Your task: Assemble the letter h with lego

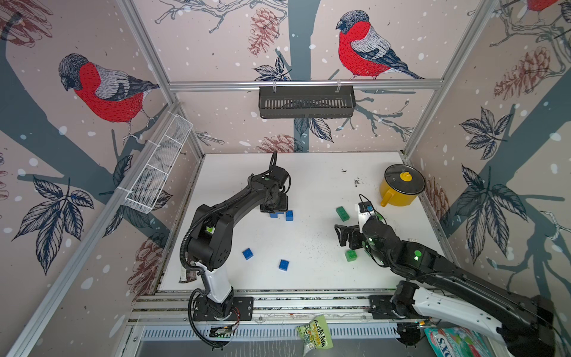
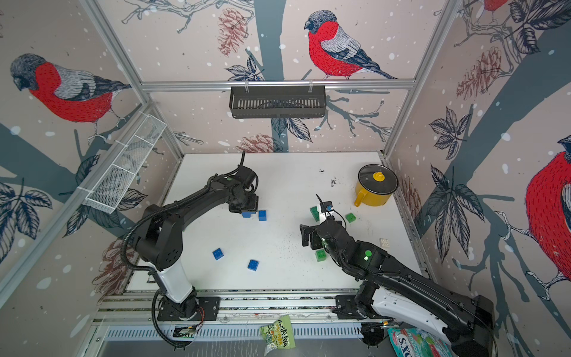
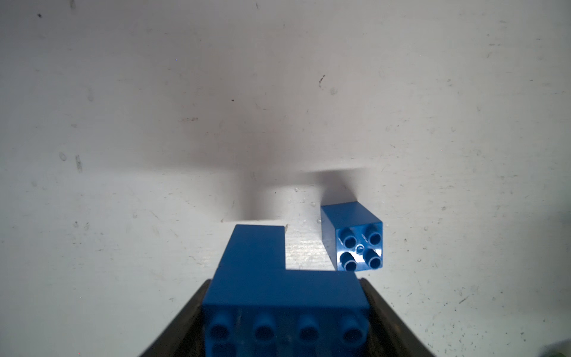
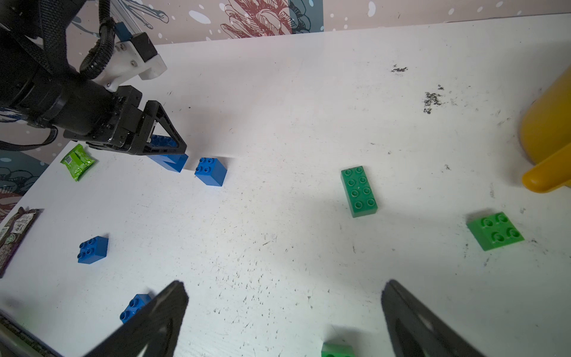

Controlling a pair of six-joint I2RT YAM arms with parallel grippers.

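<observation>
My left gripper is shut on a blue brick piece (image 3: 285, 291), an L-shaped body with studs facing the camera in the left wrist view, held low over the table. Just to its right lies a small blue brick (image 3: 351, 232) (image 4: 209, 171). Two more blue bricks (image 1: 248, 253) (image 1: 284, 264) lie toward the front left. My right gripper is open, its fingers apart, above the right side of the table. Green bricks (image 4: 358, 191) (image 4: 495, 231) (image 4: 337, 351) lie around it.
A yellow pot (image 1: 402, 187) stands at the back right. A green packet (image 4: 76, 161) and a dark wrapped bar (image 4: 17, 236) lie at the left. The back middle of the white table (image 1: 315, 172) is mostly clear.
</observation>
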